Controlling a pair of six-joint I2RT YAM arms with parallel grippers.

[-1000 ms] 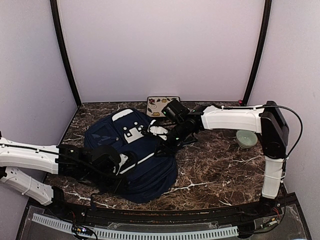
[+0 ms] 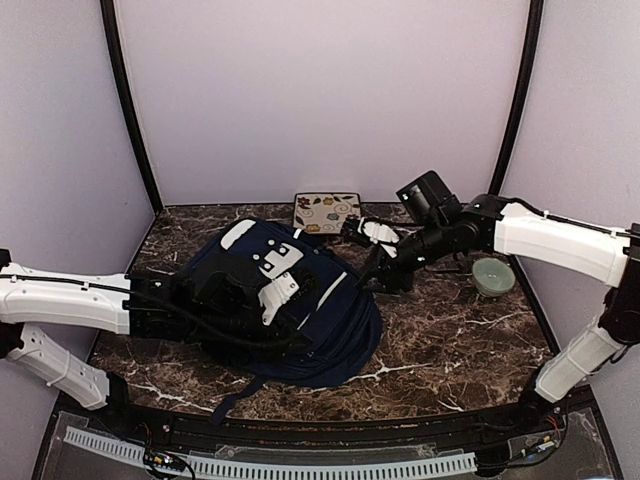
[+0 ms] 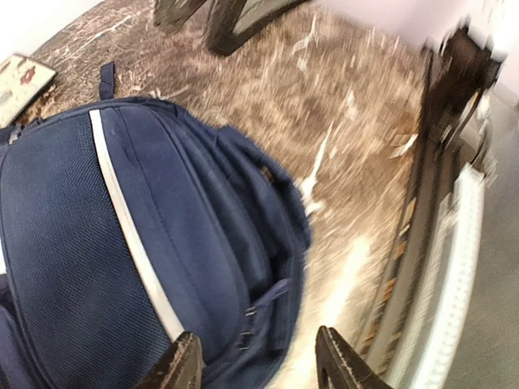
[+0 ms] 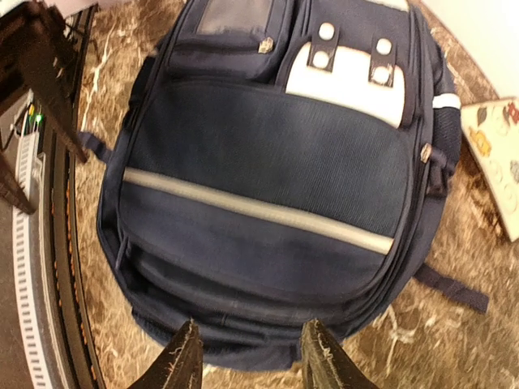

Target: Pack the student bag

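Note:
A navy backpack (image 2: 330, 320) with white panels and a pale stripe lies flat on the marble table, seen in large part in the right wrist view (image 4: 259, 162). My left gripper hangs over its lower part, open, with the stripe and bottom edge in front of its fingers. My right gripper is above the bag's bottom end at the right, its fingers apart with nothing visible between them. Both grippers are dark and partly hard to make out in the top view.
A floral-patterned case (image 2: 325, 214) lies at the back. A green bowl (image 2: 493, 276) stands at the right. The right front of the table (image 2: 460, 360) is clear. The table's front edge runs below the bag.
The backpack has shifted to the right since a second ago. My right arm has pulled back up and to the right, away from the bag; the left has moved slightly.

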